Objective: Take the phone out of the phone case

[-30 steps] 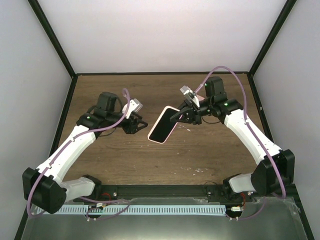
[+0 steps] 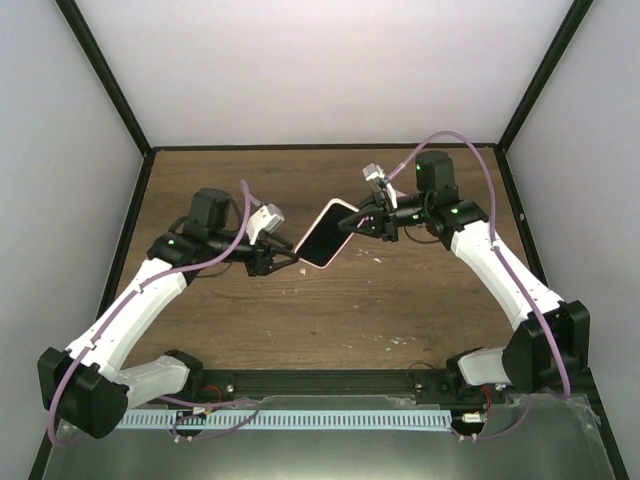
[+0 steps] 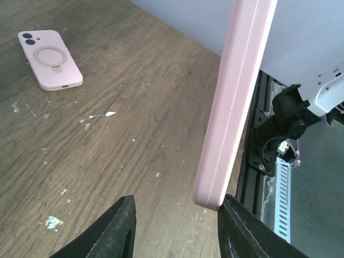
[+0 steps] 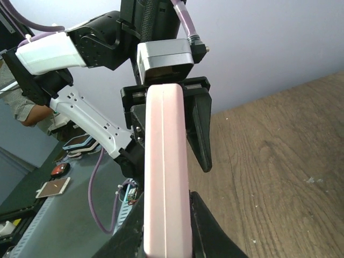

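A black-screened phone (image 2: 328, 234) with a pink rim hangs tilted over the table, between the two arms. My right gripper (image 2: 356, 222) is shut on its upper right side; in the right wrist view the pink case edge (image 4: 167, 172) runs between the fingers. At the phone's lower left side is my left gripper (image 2: 294, 252). Its fingers stand well apart in the left wrist view, with the pink corner (image 3: 212, 196) against or very near the right fingertip (image 3: 230, 203) and a wide gap to the other finger (image 3: 126, 207).
On the wooden table (image 2: 300, 330) lies another pink phone or case (image 3: 51, 60), back up with a ring and camera lenses; whether it is empty I cannot tell. The table's front half is bare apart from white scuffs.
The phone has shifted slightly up and its tilt has changed since a second ago. My left gripper came up to the phone's corner.
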